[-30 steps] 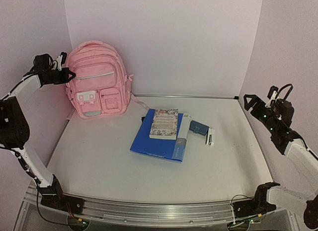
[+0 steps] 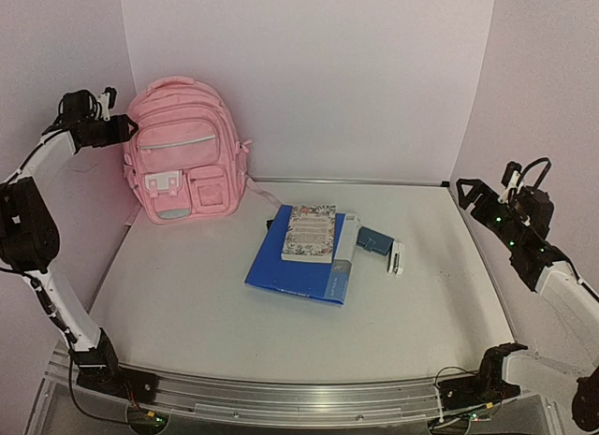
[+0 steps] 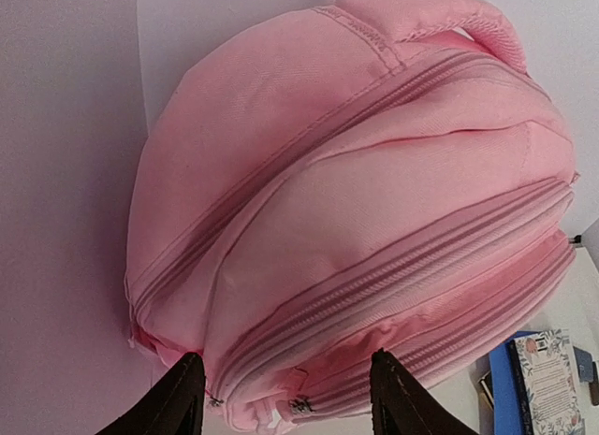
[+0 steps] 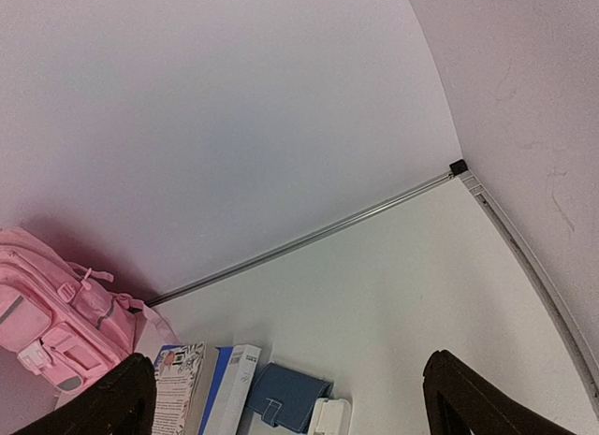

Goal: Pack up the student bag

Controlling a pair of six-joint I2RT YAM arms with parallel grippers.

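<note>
The pink backpack [image 2: 182,154] stands upright against the back left corner; its zips look closed. At its upper left edge is my left gripper [image 2: 134,127]. The left wrist view shows its fingers [image 3: 182,398] wide apart, a zip pull [image 3: 299,405] of the bag visible between them; whether they touch the bag cannot be told. On the table lies a blue folder [image 2: 281,274] with a patterned book [image 2: 309,234] on top. Beside it are a dark blue wallet-like case [image 2: 375,240] and a small white item [image 2: 396,258]. My right gripper [image 2: 463,194] hangs open and empty at the right.
Walls enclose the table at the back and both sides. A bag strap [image 2: 265,194] trails onto the table toward the folder. The front and right parts of the white table [image 2: 421,323] are clear.
Over the last second my left gripper shifted slightly higher beside the backpack. The right arm and the table items look unmoved.
</note>
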